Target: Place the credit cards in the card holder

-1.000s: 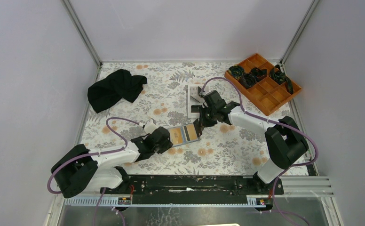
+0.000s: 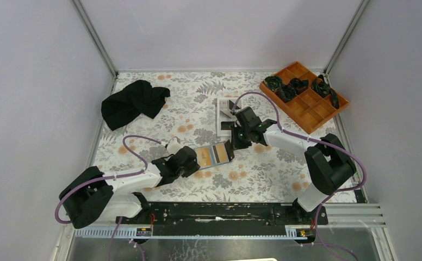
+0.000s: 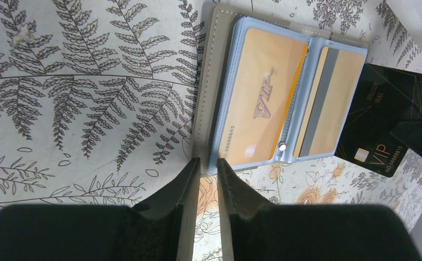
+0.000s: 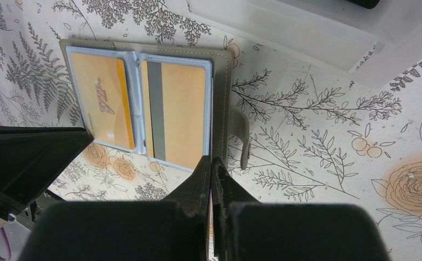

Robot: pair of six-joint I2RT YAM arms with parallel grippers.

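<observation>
An open card holder (image 2: 214, 166) lies in front of both arms. One gold card (image 3: 258, 103) fills its left side, and a gold card with a grey stripe (image 4: 179, 114) its right. My left gripper is shut on the holder's lower left edge. At the right edge a black VIP card (image 3: 383, 119) stands tilted up, its lower left side meeting the holder. My right gripper is shut on this card, which its own view shows only as a thin dark edge. Whether the card is inside a slot is hidden.
Behind the right gripper sits a white tray (image 2: 223, 117) with dark cards. A wooden compartment box (image 2: 309, 111) with dark coiled items stands at the back right, a black cloth (image 2: 135, 103) at the back left. The front right of the table is clear.
My right gripper has shifted slightly toward the front of the table, and the black card leans a little lower with it. The left arm and holder look unchanged.
</observation>
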